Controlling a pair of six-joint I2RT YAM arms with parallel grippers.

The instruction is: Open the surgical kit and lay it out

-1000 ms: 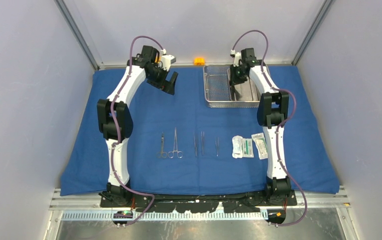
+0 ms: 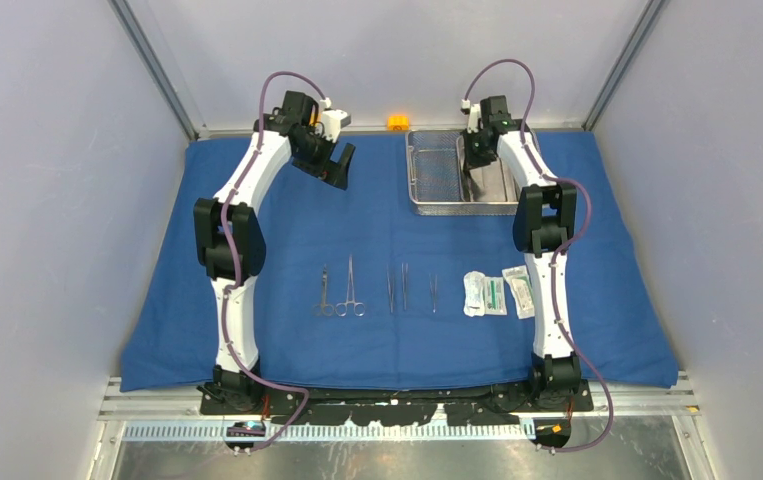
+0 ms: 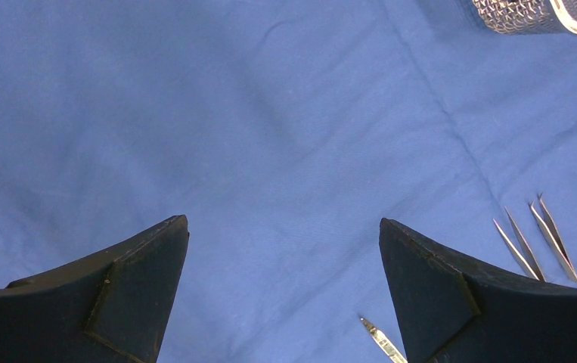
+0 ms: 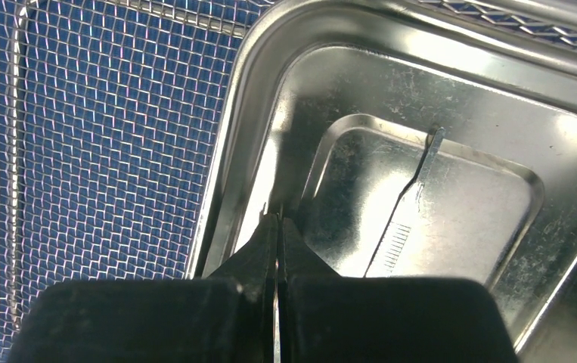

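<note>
In the right wrist view my right gripper is shut low in the steel inner tray (image 4: 228,125), near its left wall, with nothing between its fingers. A thin steel instrument (image 4: 263,209) barely shows beside the fingertips, outside them; most of it is hidden. To the right, a flat steel handle with ruled marks (image 4: 400,234) lies on the tray floor. My left gripper stands wide open above bare cloth. Laid out on the cloth are scissors (image 2: 324,295), a clamp (image 2: 350,292), several tweezers (image 2: 405,285) and white-green packets (image 2: 494,296).
The inner tray sits in the right part of a wire mesh basket (image 2: 411,170) at the back right. The basket's left part shows bare mesh (image 4: 119,144). Blue cloth (image 2: 357,225) lies free between the basket and the row of instruments.
My right gripper has shifted slightly right over the tray. Its fingers have closed without catching the thin steel instrument near the inner tray's left wall.
</note>
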